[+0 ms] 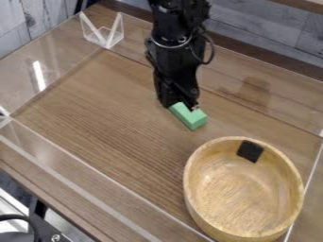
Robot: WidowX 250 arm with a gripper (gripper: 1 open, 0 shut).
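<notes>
A small green block (190, 118) lies on the wooden table, right of centre. The black gripper (177, 95) is just above and behind it, pointing down, close to the block's upper-left end. Its fingertips are dark and small; nothing shows held in them, and it looks shut. Whether it touches the block I cannot tell.
A large round tan bowl (240, 206) with a black square on its far inner wall fills the lower right. A clear plastic object with white edges (104, 30) stands at the back left. The left and middle of the table (94, 123) are clear. Walls border the back.
</notes>
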